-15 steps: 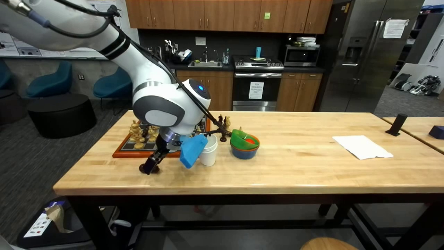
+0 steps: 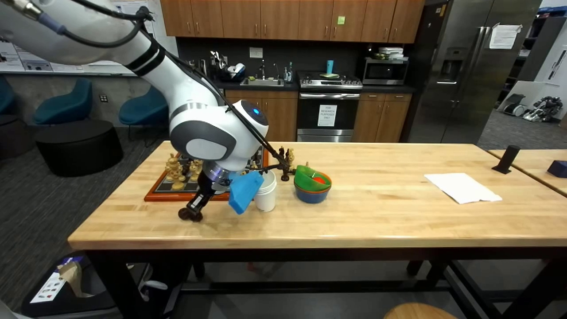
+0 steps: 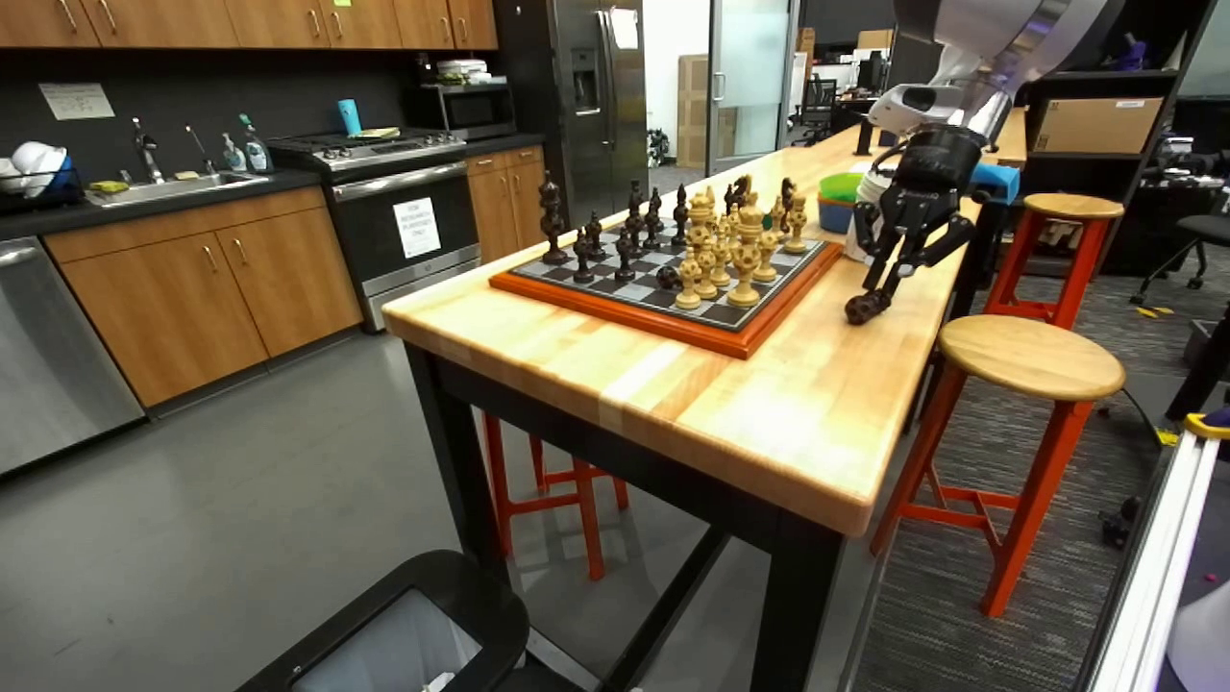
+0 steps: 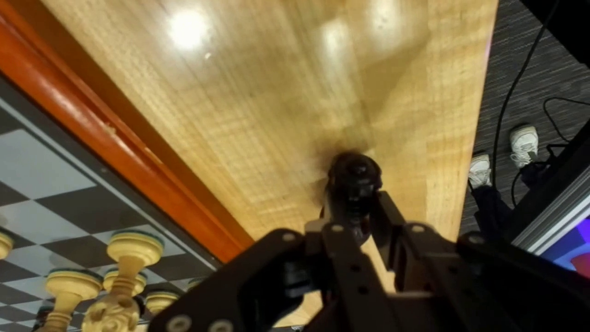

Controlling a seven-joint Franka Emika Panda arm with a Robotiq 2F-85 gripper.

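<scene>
A dark brown chess piece [image 4: 355,172] lies on its side on the bare wood near the board. In exterior view 1 the piece [image 2: 190,215] shows at my gripper's tip [image 2: 200,204], and exterior view 2 shows the piece [image 3: 867,307] just under the fingers. My gripper points down, with its two dark fingers close on either side of the piece's body. Some gap shows between the fingers; whether they press on the piece is hard to see. The chessboard [image 3: 796,302] holds several dark and cream pieces.
Close to the gripper's right stand a white cup [image 2: 266,196] and stacked colored bowls [image 2: 312,196]. A blue piece [image 2: 244,192] hangs by the wrist. The table's front edge [image 2: 319,242] is near. Wood is clear to the right, up to a white sheet [image 2: 462,188].
The finger that covered part of the dark piece has swung back toward the other finger, so more of the piece shows. The arm has hardly moved.
</scene>
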